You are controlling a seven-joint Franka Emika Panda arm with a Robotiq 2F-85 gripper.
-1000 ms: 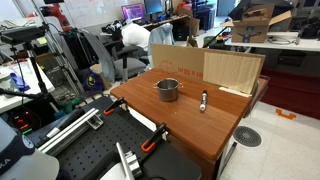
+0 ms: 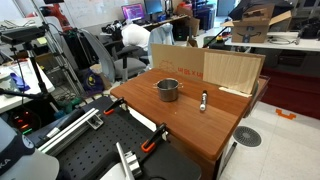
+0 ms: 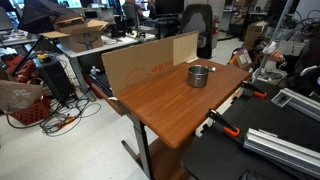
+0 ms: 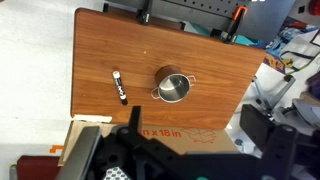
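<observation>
A small metal pot [image 2: 167, 91] with two side handles stands upright on the brown wooden table, in front of a cardboard panel. To its right in exterior view 1 lies a slim dark-and-light stick-like object [image 2: 203, 101]. From above, the wrist view shows the open pot [image 4: 172, 87] with its empty-looking inside, and the stick [image 4: 120, 87] apart from it. My gripper is open at the lower part of the wrist view, its dark fingers spread wide with nothing seen between them. The pot [image 3: 198, 76] also shows in exterior view 2, clear of the gripper.
The folded cardboard panel [image 2: 205, 68] rises along the table's far edge. Black-and-orange clamps [image 2: 155, 138] sit at the near edge, beside the dark bench with metal rails [image 2: 77, 130]. Bare wood [image 3: 165, 101] surrounds the pot.
</observation>
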